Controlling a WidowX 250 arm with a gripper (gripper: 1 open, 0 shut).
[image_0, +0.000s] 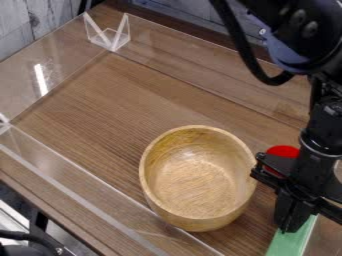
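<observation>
A tan wooden bowl sits at the table's front middle. At the right, the black gripper hangs low just beside the bowl's right rim, over a green strip at the front right. A red object shows behind the gripper, partly hidden by it. The gripper's fingers are dark and overlap; whether anything is between them is hard to see.
The wooden table is mostly clear to the left and behind the bowl. A clear plastic V-shaped item stands at the back left. The table's front edge runs along the lower left.
</observation>
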